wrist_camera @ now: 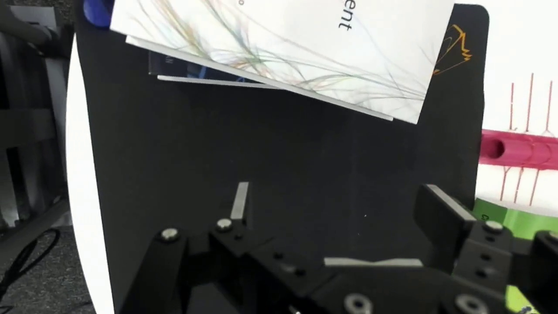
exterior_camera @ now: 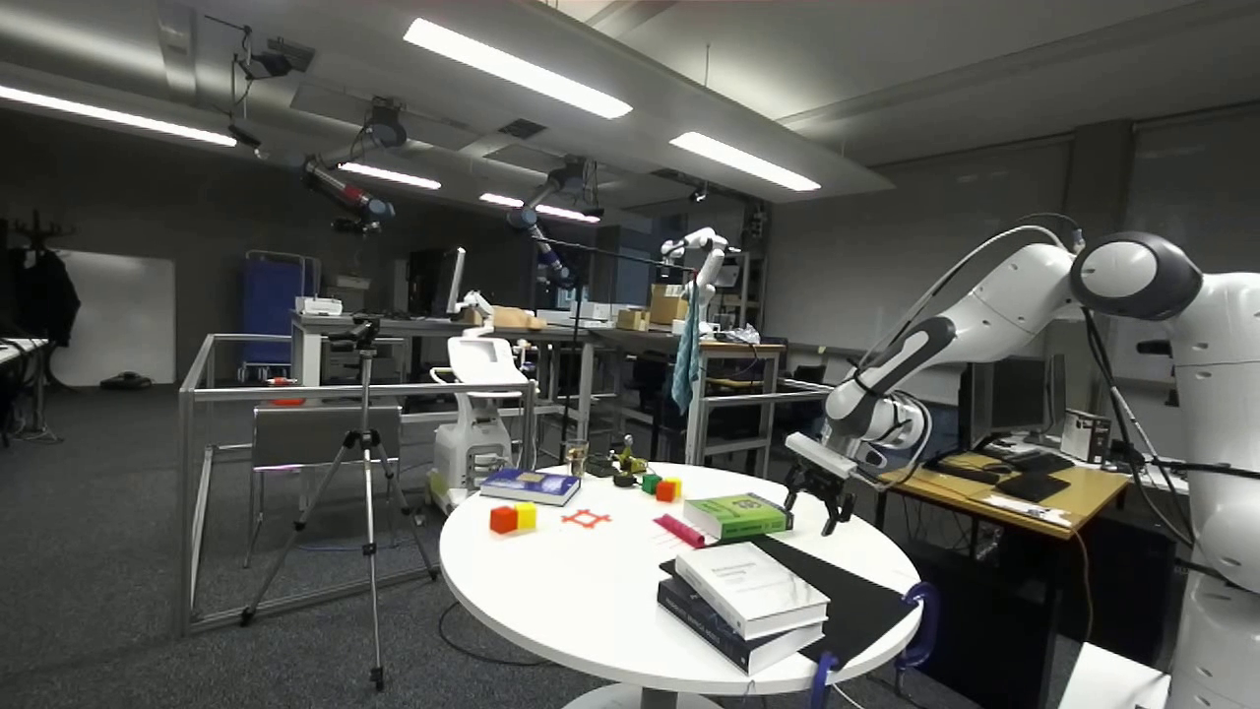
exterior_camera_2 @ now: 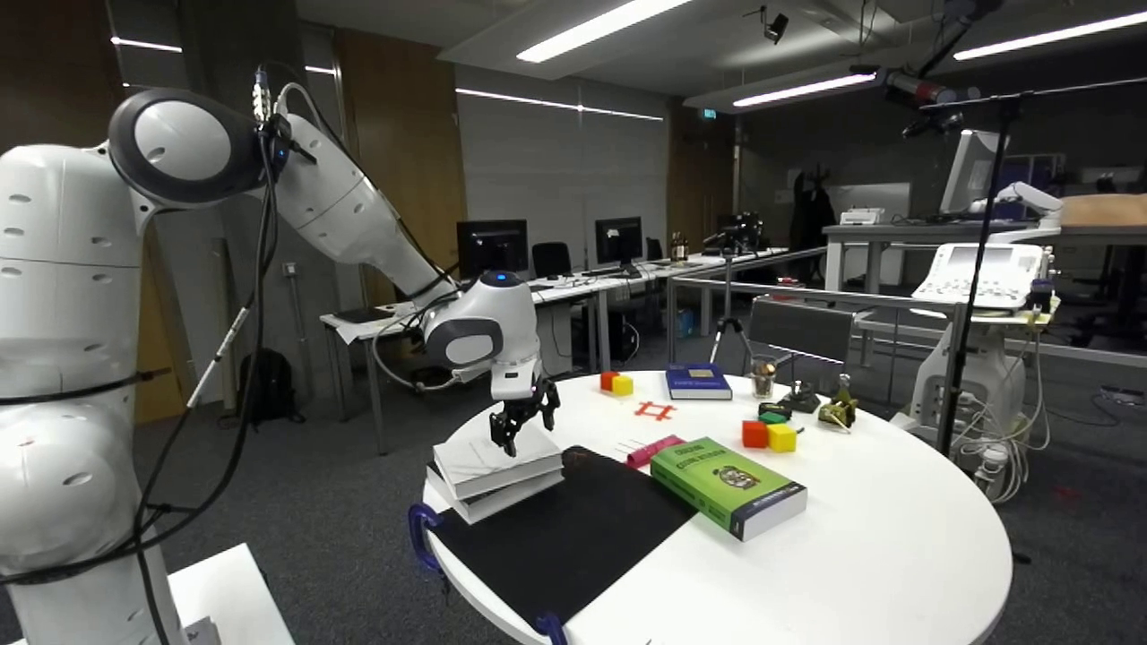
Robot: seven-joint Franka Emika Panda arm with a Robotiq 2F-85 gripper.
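Note:
My gripper stands open, with only the black mat (wrist_camera: 272,141) showing beneath the gap between its fingers. In exterior view 1 the gripper (exterior_camera: 815,508) hangs above the table's right side, beyond the stacked books. A white book (exterior_camera: 752,587) lies askew on a dark-covered book (exterior_camera: 709,624) at the mat's edge. The same white book (wrist_camera: 293,47) fills the top of the wrist view, clear of the fingers. The green book (exterior_camera_2: 726,484) lies flat near the mat, and a pink tube-like piece (wrist_camera: 518,149) rests beside it.
Farther back on the round white table (exterior_camera_2: 892,537) are a blue book (exterior_camera: 531,485), red and yellow cubes (exterior_camera: 504,519), an orange-red frame (exterior_camera: 586,518) and several small items. Blue clamps (exterior_camera: 924,624) stick out at the near edge. The table's middle has bare room.

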